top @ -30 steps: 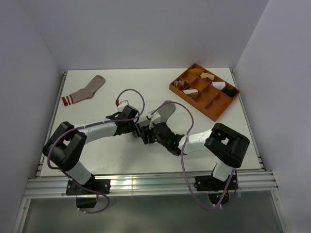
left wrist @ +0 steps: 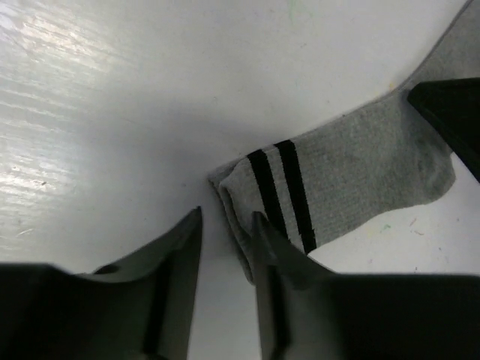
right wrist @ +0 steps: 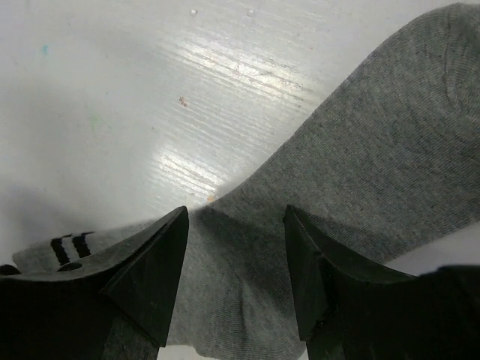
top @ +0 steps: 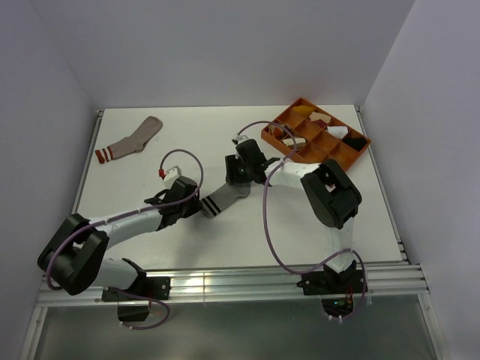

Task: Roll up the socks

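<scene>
A grey sock with two black stripes at its cuff [left wrist: 281,191] lies flat near the table's middle. In the top view its striped end [top: 212,205] shows between the two arms; the rest is partly covered by the right arm. My left gripper is parted just off the cuff, with nothing clearly between its fingers. Over the middle of the sock, my right gripper stands open, one finger to each side of a stretch of grey fabric [right wrist: 337,172]. Another grey sock, with red-brown stripes [top: 129,141], rests at the far left.
An orange-brown divided box [top: 322,161] sits at the back right, several compartments holding folded cloth items and others empty. Bare white table [top: 199,124] lies behind the arms and along the front.
My left gripper has drawn back to the left and toward the front, off the cuff. The right gripper has moved from the striped end toward the back, along the sock.
</scene>
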